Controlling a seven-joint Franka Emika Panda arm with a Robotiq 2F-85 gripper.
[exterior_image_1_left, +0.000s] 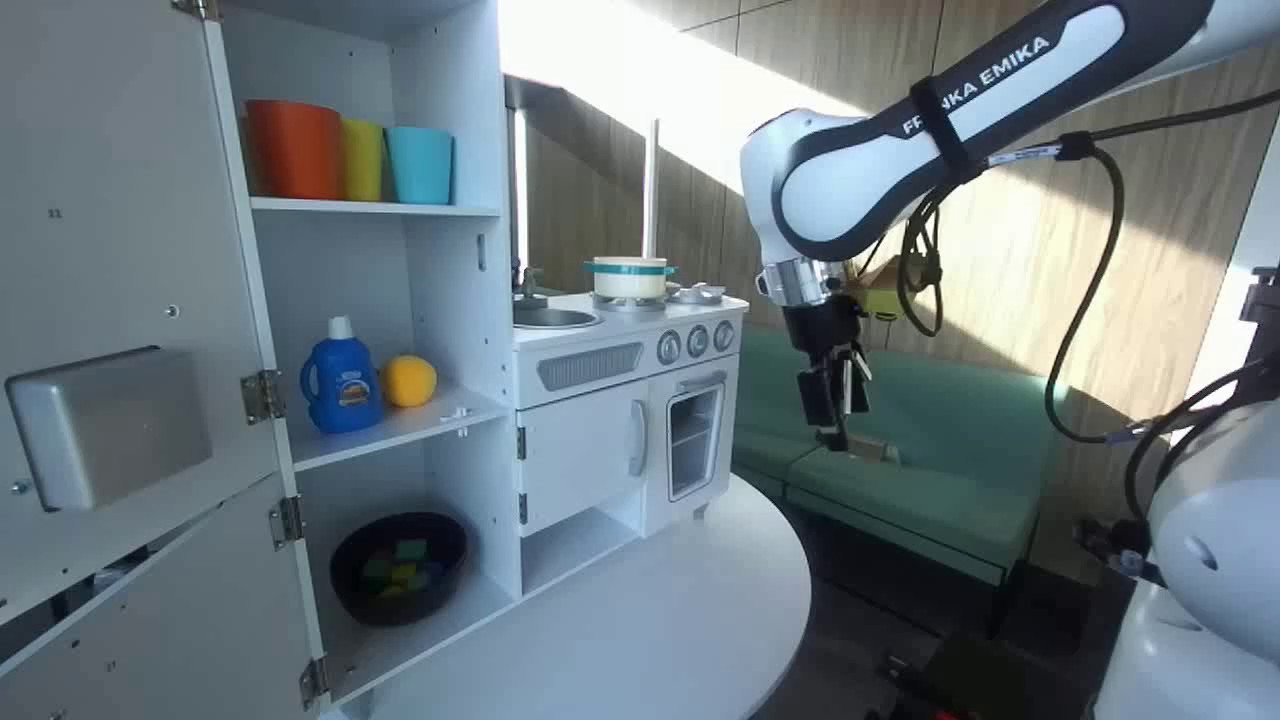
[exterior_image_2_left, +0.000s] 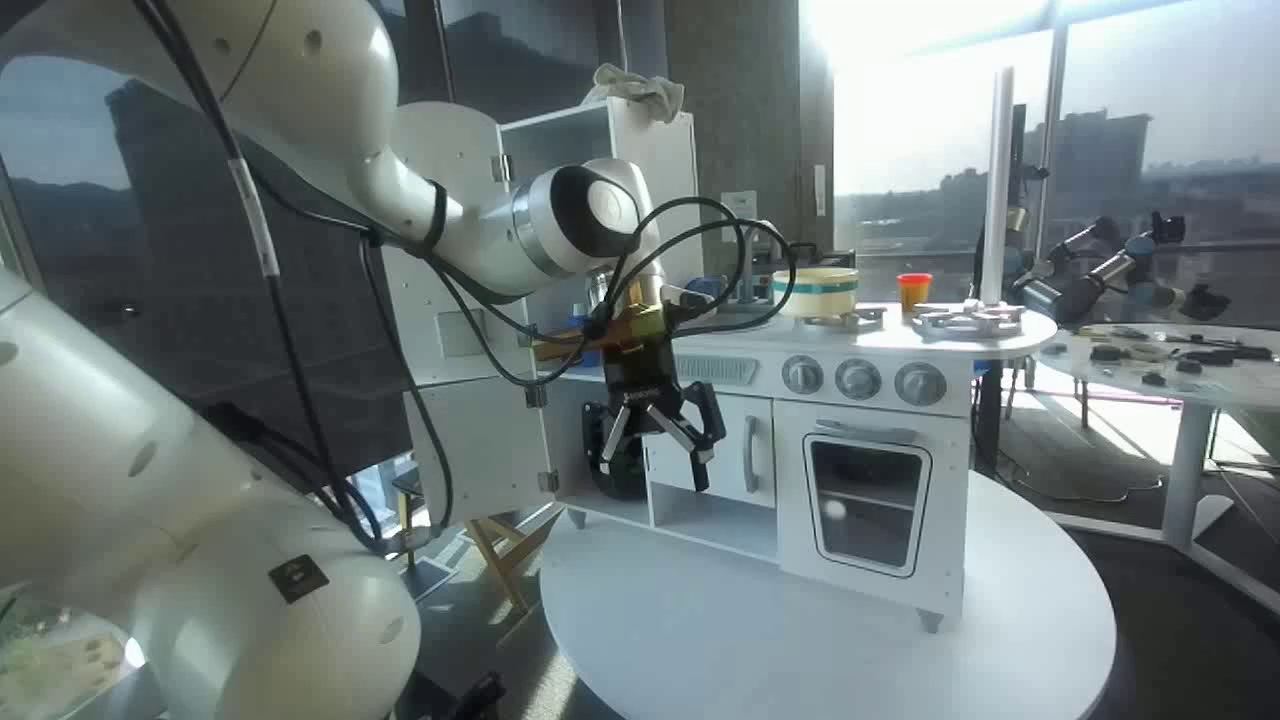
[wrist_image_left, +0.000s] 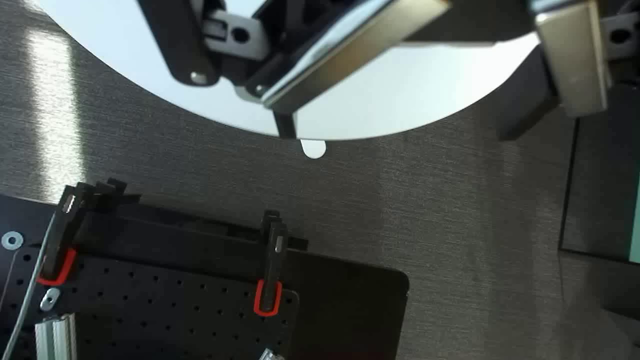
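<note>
My gripper (exterior_image_2_left: 654, 468) hangs pointing down in front of the white play kitchen, its two fingers spread apart. In the wrist view the gripper is open, with the white round table's edge, dark floor and a black perforated board with red-tipped clamps showing beyond the gap. Exterior view 1 puts it to the right of the oven (exterior_image_1_left: 696, 432), clear of any object. Inside the open cupboard, a blue detergent bottle (exterior_image_1_left: 345, 386) stands upright beside an orange ball (exterior_image_1_left: 409, 380) on the middle shelf. A black bowl (exterior_image_1_left: 390, 606) below contains green, yellow and blue pieces.
Orange, yellow and blue cups (exterior_image_1_left: 420, 166) fill the top shelf. A cream pot (exterior_image_1_left: 630, 283) with a teal band sits on the stove; an orange-red cup (exterior_image_2_left: 914, 289) is nearby. Cupboard doors (exterior_image_1_left: 120, 276) stand open at left. The round table's front (exterior_image_2_left: 768, 648) is bare.
</note>
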